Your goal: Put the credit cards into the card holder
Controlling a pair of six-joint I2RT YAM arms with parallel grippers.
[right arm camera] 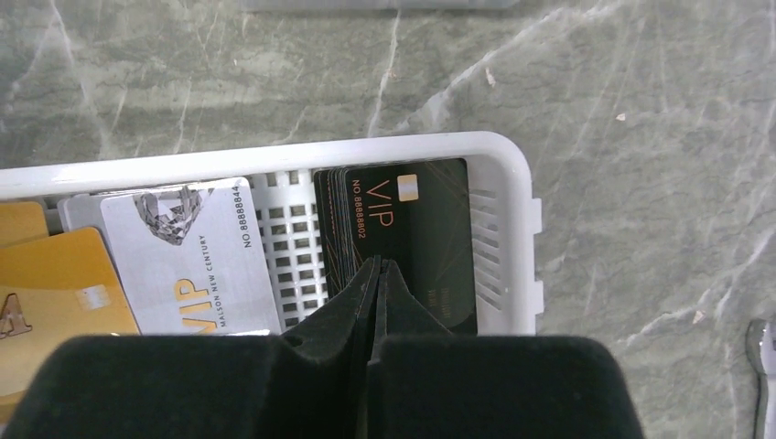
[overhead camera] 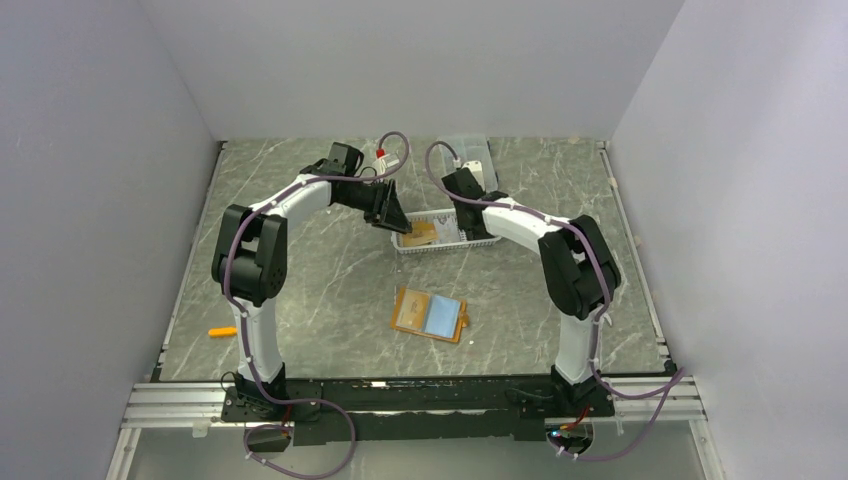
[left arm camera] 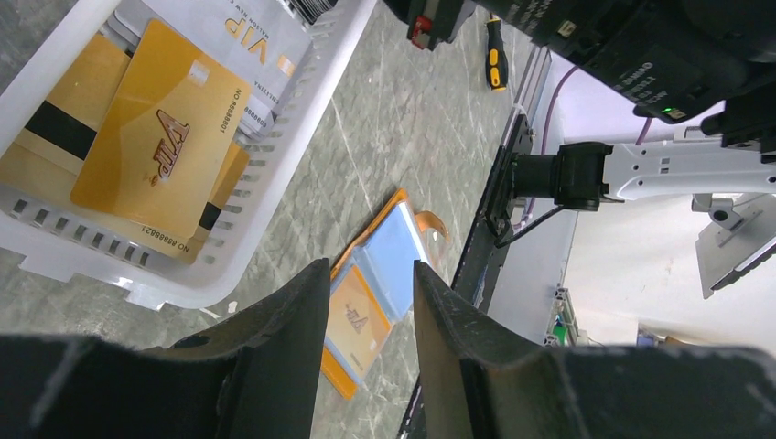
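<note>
Black VIP cards (right arm camera: 425, 215) lie fanned in a stack at the right end of the white basket (right arm camera: 499, 142). My right gripper is shut over them, with no card between its fingertips; the cards lie beneath and outside them. Silver cards (right arm camera: 188, 261) and gold cards (left arm camera: 165, 137) fill the middle and left of the basket. My left gripper stands open and empty near the basket's left end. The card holder (overhead camera: 429, 314) lies spread on the table in front, a gold card in its left side and a light blue panel on its right.
A clear container (overhead camera: 470, 150) stands behind the basket. An orange-handled tool (overhead camera: 222, 332) lies at the far left, and a wrench (right arm camera: 761, 366) is on the right. The table around the holder is clear.
</note>
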